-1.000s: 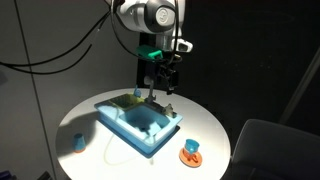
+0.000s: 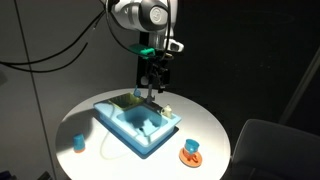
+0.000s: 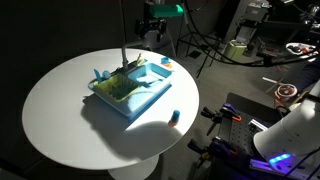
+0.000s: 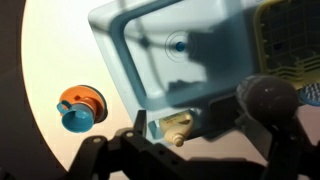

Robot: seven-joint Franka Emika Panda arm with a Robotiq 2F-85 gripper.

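Note:
My gripper (image 2: 157,78) hangs above the back of a light-blue toy sink (image 2: 150,141), close to its grey faucet (image 2: 151,98). The wrist view shows the fingers apart at the bottom, with nothing held between them. Below them, at the sink's edge, is a small cream-coloured object (image 4: 178,127). The faucet's dark round top (image 4: 270,98) fills part of the right side there. A blue cup (image 4: 77,118) is on an orange saucer (image 4: 92,97), well outside the sink.
A yellow-green rack (image 3: 117,86) takes up one end of the sink. On the white round table (image 3: 62,100) stands a small blue cylinder (image 3: 174,118), apart from the sink. Bare tabletop surrounds these things. A black chair (image 2: 265,150) is beside the table.
In exterior view 1 the arm and gripper have shifted a little to the left over the back of the sink. The sink has shifted slightly to the left, while the cup and saucer look unmoved.

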